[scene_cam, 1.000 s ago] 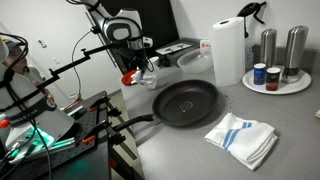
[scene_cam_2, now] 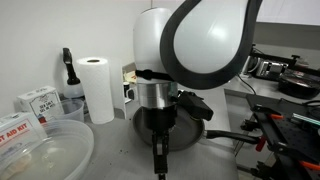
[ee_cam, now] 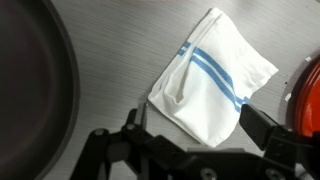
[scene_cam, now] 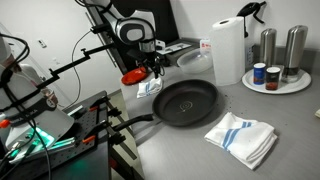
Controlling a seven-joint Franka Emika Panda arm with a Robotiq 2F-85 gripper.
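A small white cloth with blue stripes [ee_cam: 205, 85] lies spread and slightly rumpled on the grey counter. In exterior view 1 the same cloth [scene_cam: 150, 87] is left of the black pan [scene_cam: 186, 103]. My gripper hovers above it, open, with its fingers apart and nothing between them. The wrist view shows the pan's rim [ee_cam: 72, 80] on the left and the edge of a red dish [ee_cam: 308, 105] on the right. Exterior view 2 shows the gripper [scene_cam_2: 160, 165] pointing down in front of the pan; the cloth is not visible there.
A second folded striped towel [scene_cam: 240, 138] lies right of the pan. Behind stand a paper towel roll [scene_cam: 230, 50], a clear bowl [scene_cam: 195, 62] and a white plate [scene_cam: 285, 83] with shakers and mills. The pan's handle [scene_cam: 133, 122] points toward the counter's edge.
My gripper has moved a little to the side and let go of the cloth. One second ago the cloth looked bunched up by the fingers; now it lies lower and flatter on the counter.
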